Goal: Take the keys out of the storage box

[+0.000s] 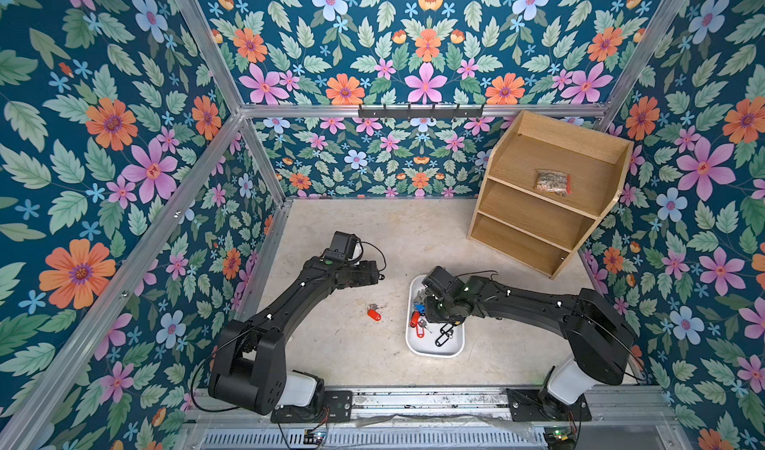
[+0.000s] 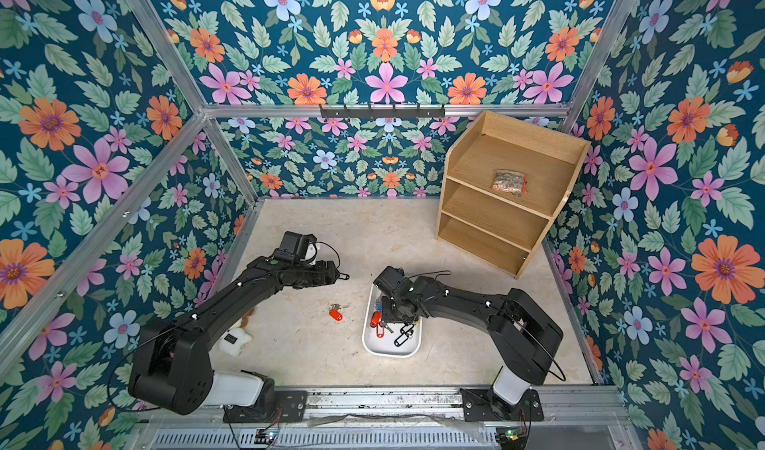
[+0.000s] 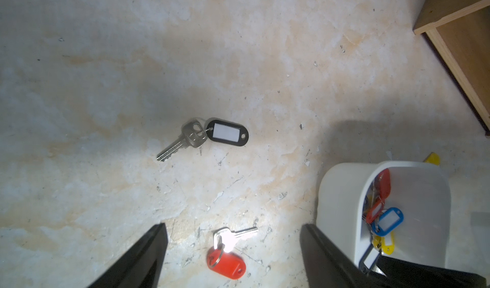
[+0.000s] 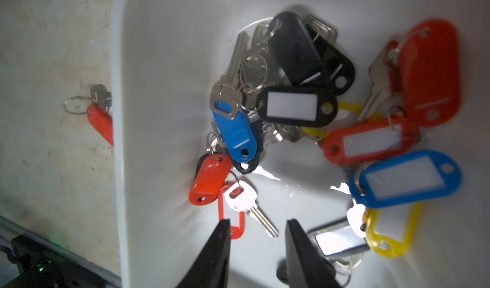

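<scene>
A white storage box [image 1: 432, 349] holds several keys with coloured tags. Inside it, in the right wrist view, a blue-tagged key [image 4: 234, 135], black tags [image 4: 298, 107] and red tags [image 4: 209, 179] lie heaped. Over the box, my right gripper points down with its fingers parted; a silver key [image 4: 244, 198] lies below the fingertips, not gripped. My left gripper stands open above the table, left of the box, holding nothing. On the table below it rest a red-tagged key [image 3: 226, 263] and a black-tagged key [image 3: 227, 133].
A wooden shelf [image 1: 542, 215] stands at the back right, with a small filled bag [image 1: 552, 181] on its top level. Bare table [image 1: 398, 234] lies between the left arm and the shelf. The box's walls rise close around the right gripper.
</scene>
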